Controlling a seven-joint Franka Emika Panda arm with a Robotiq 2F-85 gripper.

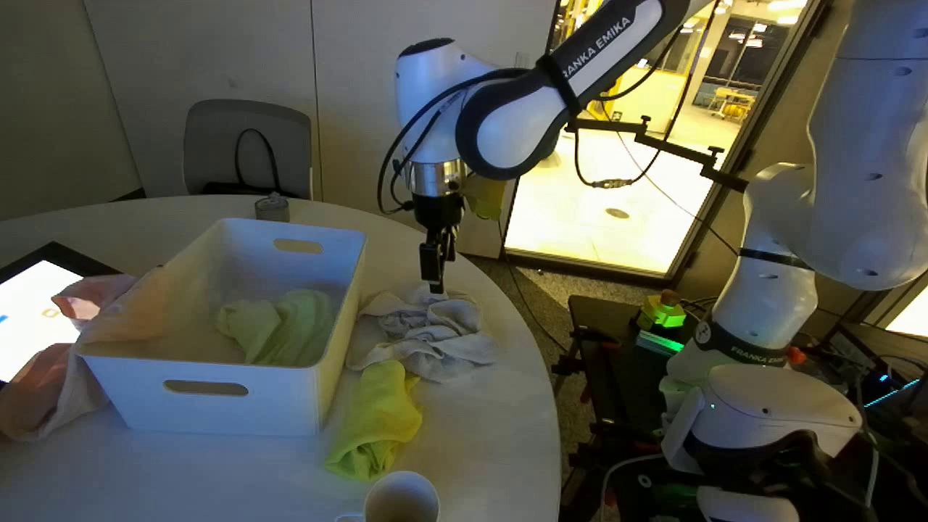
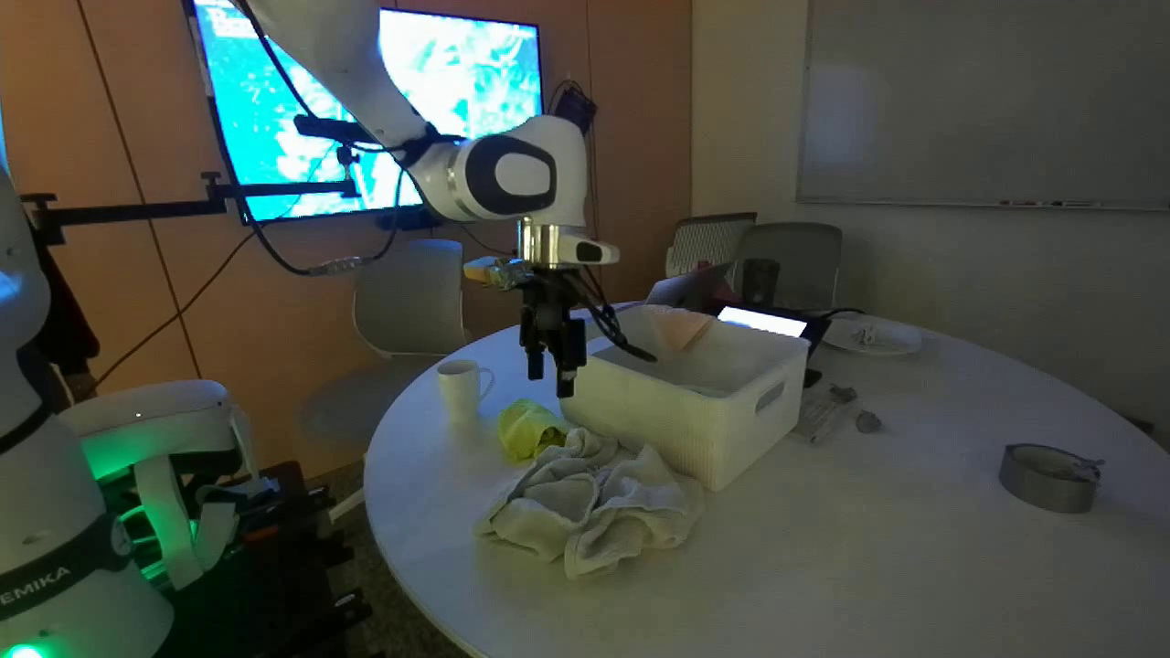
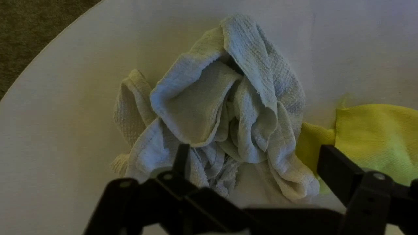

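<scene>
A crumpled grey-white towel (image 1: 426, 338) lies on the round table, beside the white bin; its folds (image 3: 219, 105) fill the middle of the wrist view. Just above it hangs my gripper, fingers apart and pointing down, with no cloth held between them. In the second exterior view the gripper (image 2: 551, 378) is clear of the towel (image 2: 598, 504). A yellow-green cloth (image 1: 375, 422) rests against the towel's edge. Inside the white bin (image 1: 243, 404) is a pale green cloth (image 1: 283, 326), and a pinkish cloth (image 1: 130, 309) drapes over the bin's left side.
A white mug (image 2: 461, 389) stands near the table edge by the yellow cloth. Behind the bin sits a roll of grey tape (image 1: 272, 208), and a lit tablet (image 1: 35, 304) lies left of it. Bare table (image 2: 877, 526) extends widely on the towel's other side.
</scene>
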